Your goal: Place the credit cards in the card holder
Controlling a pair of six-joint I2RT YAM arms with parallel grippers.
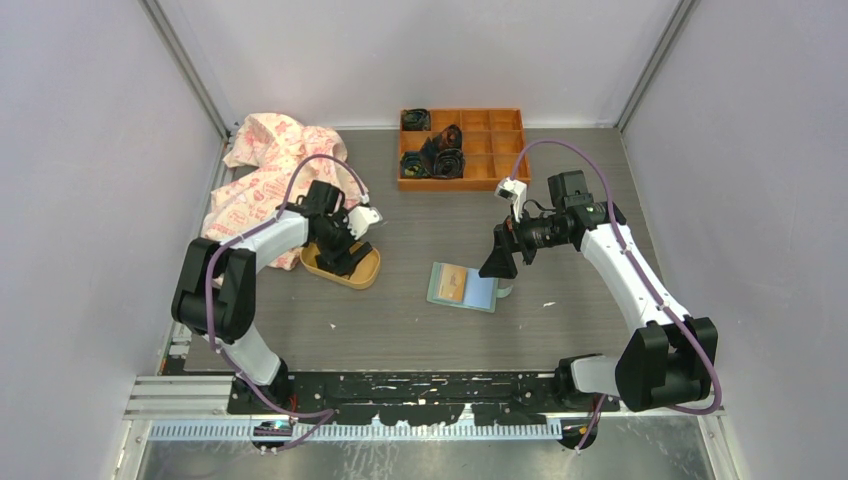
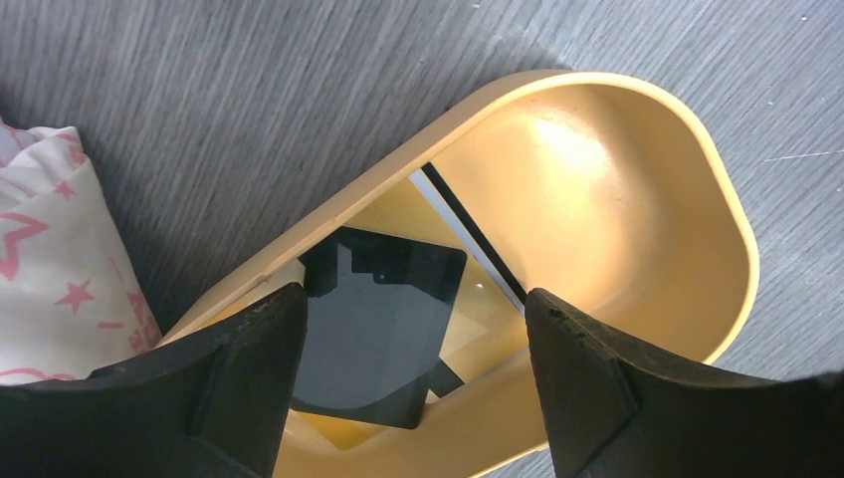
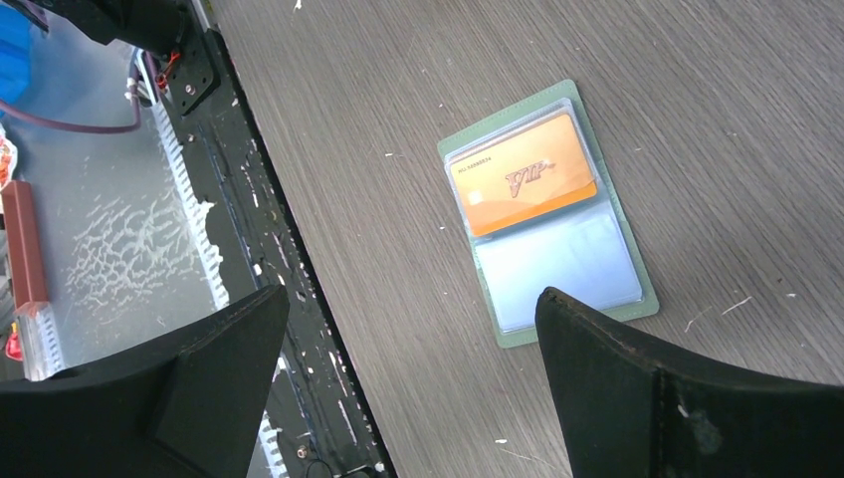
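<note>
A beige oval container [image 1: 362, 278] holds a dark card [image 2: 383, 319], with a thin black-and-white edged item [image 2: 468, 229] lying near it. My left gripper hangs open over the container, its fingers on either side of the dark card, apparently not gripping it. The card holder [image 3: 557, 261], a green-edged pad with a blue-white face, lies flat on the table with an orange card [image 3: 520, 174] in its upper part. My right gripper is open above the table beside the holder, with nothing between its fingers.
A pink patterned cloth [image 1: 270, 160] is bunched behind the container at the left. An orange compartment tray [image 1: 490, 150] with several dark rolled items stands at the back. The table between container and holder is clear.
</note>
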